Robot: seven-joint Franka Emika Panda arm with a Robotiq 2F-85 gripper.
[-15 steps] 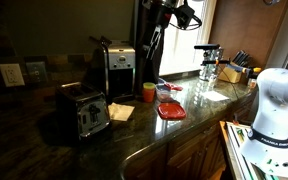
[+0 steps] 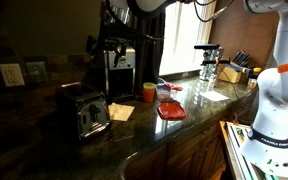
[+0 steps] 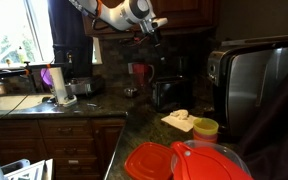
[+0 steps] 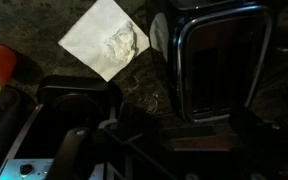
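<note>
High over the counter, my gripper (image 2: pixel 92 44) hangs near the toaster, well above it. Its dark fingers show along the bottom of the wrist view, spread apart with nothing between them, so the gripper is open. A black and silver toaster (image 2: pixel 82 112) stands on the counter near the wall; the wrist view has it from above (image 4: pixel 222 62). Beside the toaster lies a white napkin (image 4: pixel 92 45) with a crumpled whitish piece (image 4: pixel 121 43) on it.
A tall silver appliance (image 2: pixel 120 78) stands behind the napkin. To its right are an orange cup (image 2: pixel 148 92), a red lid (image 2: pixel 171 111) and a clear container (image 2: pixel 167 91). A red lid (image 3: pixel 206 164) lies nearest in exterior view 2. Counter in front of the toaster is clear.
The arm has swung left across the counter, from above the cup and lid side to near the toaster. The toaster, napkin, cup and lid have stayed put.
</note>
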